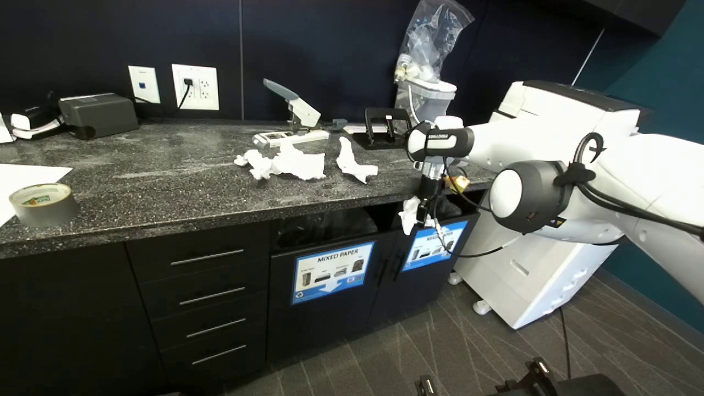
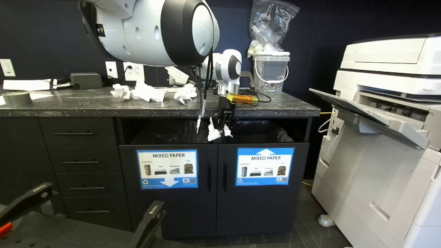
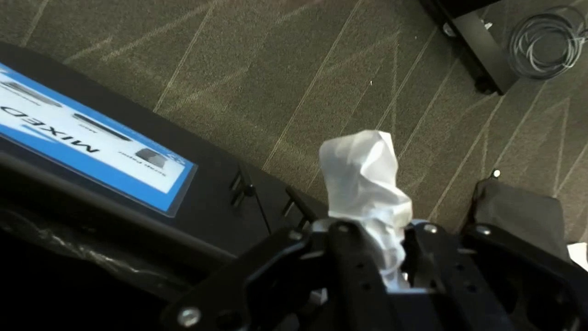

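Note:
My gripper is shut on a crumpled white paper point(image 3: 364, 176), which sticks out beyond the fingers over the carpet in the wrist view. In exterior view 2 the gripper point(image 2: 224, 124) points down in front of the counter, near the top edge of the two cabinet doors, with the paper point(image 2: 213, 131) hanging at its left. More crumpled white papers lie on the counter: a larger clump point(image 1: 297, 160) and a separate piece point(image 1: 353, 161). Black-lined bins show behind the doors, the left bin point(image 2: 173, 128) and the right bin point(image 2: 258, 128).
The counter's front edge point(image 2: 165, 113) overhangs the bin openings. Both doors carry a MIXED PAPER sign point(image 2: 166, 168). A stapler point(image 1: 297, 119), a hole punch point(image 1: 387, 128) and a clear bucket point(image 2: 271, 71) stand at the back. A printer point(image 2: 384, 124) is on the right.

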